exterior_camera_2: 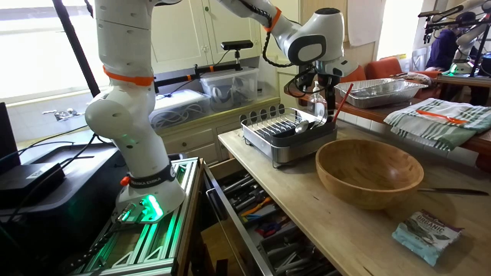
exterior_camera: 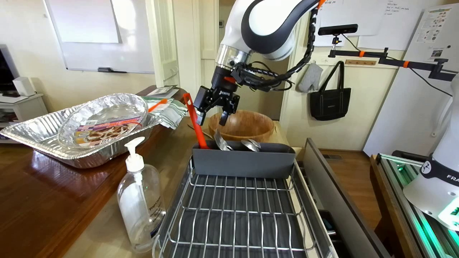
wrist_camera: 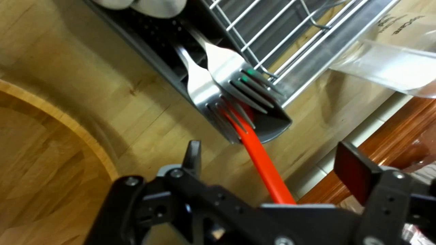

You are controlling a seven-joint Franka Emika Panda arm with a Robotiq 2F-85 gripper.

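Note:
My gripper is open with its fingers wide apart, above the end of the grey utensil holder [exterior_camera: 243, 162]. A red-handled utensil [wrist_camera: 265, 169] leans up out of that holder, its handle running between my fingers in the wrist view without being gripped; its upper end is hidden behind the gripper body. Beside it stand two forks [wrist_camera: 206, 87], tines up. Spoons [exterior_camera_2: 301, 127] rise from the holder further along. The holder sits at one end of the wire dish rack [exterior_camera_2: 278, 124], which is otherwise empty.
A wooden bowl [exterior_camera_2: 368, 172] stands close to the holder, with a snack packet [exterior_camera_2: 428, 234] farther along the counter. The pump bottle [exterior_camera: 140, 202] is beside the rack. An open drawer [exterior_camera_2: 262, 211] is below; foil trays [exterior_camera: 81, 129] lie on the neighbouring table.

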